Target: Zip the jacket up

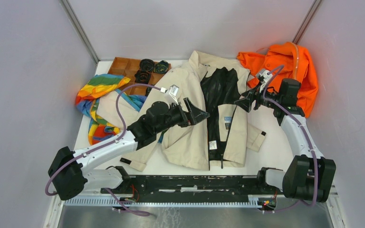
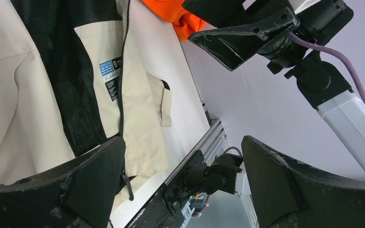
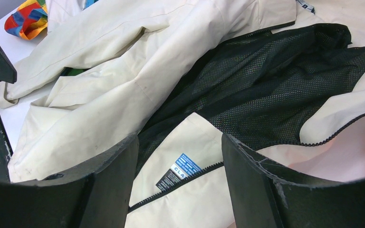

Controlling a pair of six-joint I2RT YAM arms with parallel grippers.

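Note:
A cream jacket (image 1: 183, 137) lies spread with its front open, baring a black mesh lining (image 1: 217, 90). Along its right front edge runs a dark zipper (image 2: 122, 90); the zipper's slider with its pull (image 2: 129, 189) sits at the bottom hem. My left gripper (image 1: 198, 108) hovers over the left front panel, fingers wide apart and empty. Above the right front edge is my right gripper (image 1: 242, 102); in the right wrist view its fingers (image 3: 105, 183) stand apart with no cloth gripped between them. The left panel's zipper edge is partly hidden by my left gripper in the top view.
An orange garment (image 1: 285, 64) is heaped at the back right, beside the right arm. Rainbow-coloured cloth (image 1: 102, 88) lies on the left. A wooden organiser (image 1: 120, 66) with dark round items stands behind it. Bare white table (image 1: 273, 142) shows right of the jacket.

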